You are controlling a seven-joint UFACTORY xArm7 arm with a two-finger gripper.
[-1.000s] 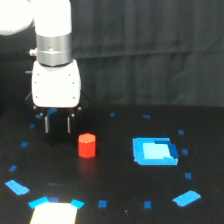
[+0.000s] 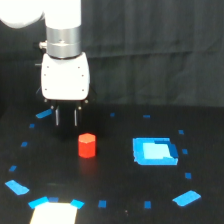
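My gripper (image 2: 66,117) hangs over the left part of the dark table, its two dark fingers pointing down and apart, with nothing visible between them. A red block (image 2: 87,146) stands on the table a little to the right and nearer the camera than the fingertips. The gripper does not appear to touch it. Farther right lies a blue-bordered square (image 2: 138,156) with a white middle, and nothing rests on it.
Small blue marks (image 2: 102,204) dot the dark surface, with larger blue tape pieces at left (image 2: 17,187) and right (image 2: 186,198). A pale white shape (image 2: 53,214) lies at the front edge. Between the red block and the blue-bordered square the table is clear.
My gripper has moved right, closer to the red block, and sits slightly higher in the picture. The red block and the blue-bordered square have not moved.
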